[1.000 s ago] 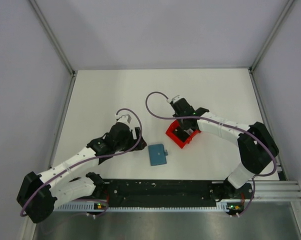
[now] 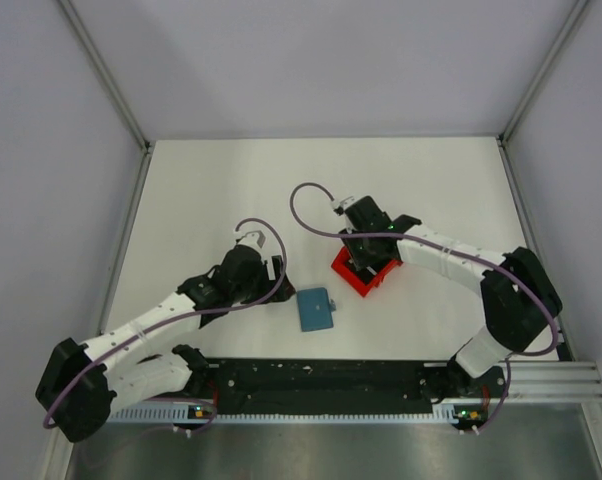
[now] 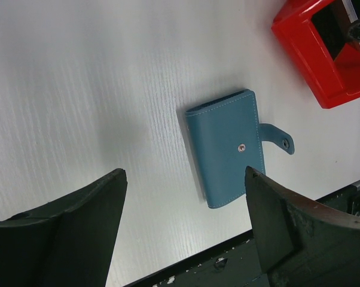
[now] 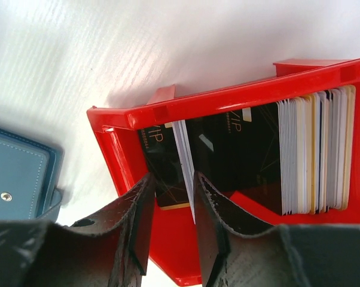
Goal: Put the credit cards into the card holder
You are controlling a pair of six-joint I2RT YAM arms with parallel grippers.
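The blue card holder (image 3: 226,149) lies flat on the table, closed side up, its snap strap sticking out to one side. My left gripper stands open above the table beside it, nothing between its fingers. A red tray (image 4: 225,103) holds the cards. In the right wrist view, a thin stack of white-edged cards (image 4: 183,156) stands on edge near the tray's left end. My right gripper is over it, part open, with the cards' lower end showing in the narrow gap; I see no grip on them.
Black cards (image 4: 235,140) lean in the middle of the tray, and a thick row of white and gold cards (image 4: 316,149) fills its right end. The table (image 2: 226,185) behind the arms is clear.
My right gripper has shifted slightly over the red tray, its fingers now covering a little more of the inside. The left arm has barely moved. Holder and tray stay in place.
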